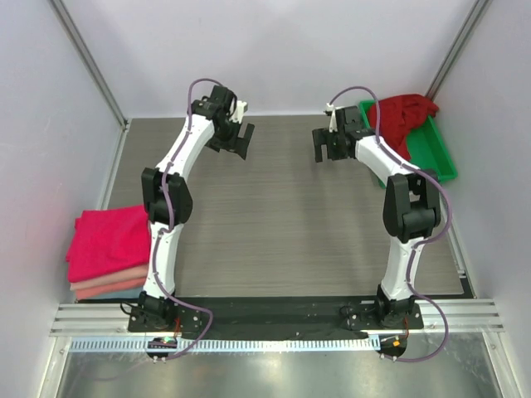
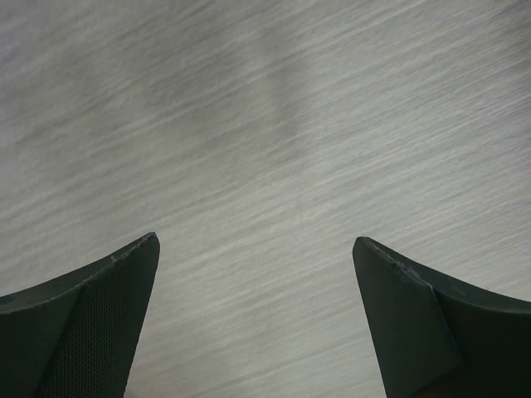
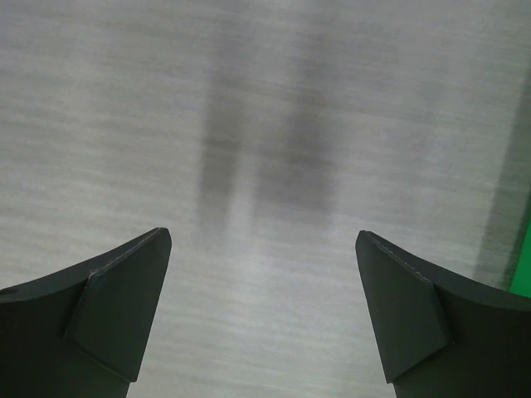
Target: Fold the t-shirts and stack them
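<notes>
A stack of folded shirts lies at the left front of the table, a bright red one (image 1: 108, 245) on top of salmon and blue-grey ones. A dark red cloth (image 1: 398, 120) lies bunched in a green basket (image 1: 431, 157) at the back right. My left gripper (image 1: 231, 141) is raised over the back left of the table, open and empty over bare surface (image 2: 257, 182). My right gripper (image 1: 330, 141) is over the back right, left of the basket, open with only table beneath its fingers in the right wrist view.
The middle and front of the table (image 1: 274, 232) are otherwise clear. Walls stand at the left, right and back, and the basket's green edge (image 3: 521, 274) shows at the right of the right wrist view.
</notes>
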